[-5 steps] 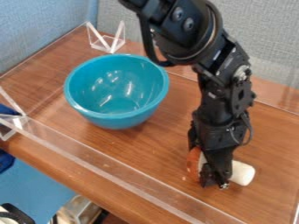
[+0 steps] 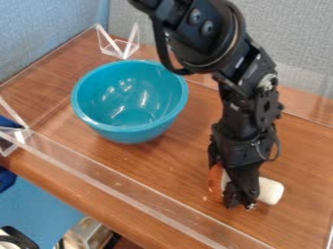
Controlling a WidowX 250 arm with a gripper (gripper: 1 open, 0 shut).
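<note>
The black arm reaches down from the top to the right half of the wooden table, where its gripper [image 2: 232, 190] is shut on a small cylindrical object [image 2: 268, 192], white at the right end and orange at the left, lying on the wood. The fingers hide its middle. A teal bowl [image 2: 130, 100] stands to the left, apart from the gripper.
A white frame-like piece [image 2: 117, 43] stands at the back left, another at the left edge. Past the table's front-left edge is a blue surface [image 2: 39, 209] with some items. Bare wood lies between bowl and gripper.
</note>
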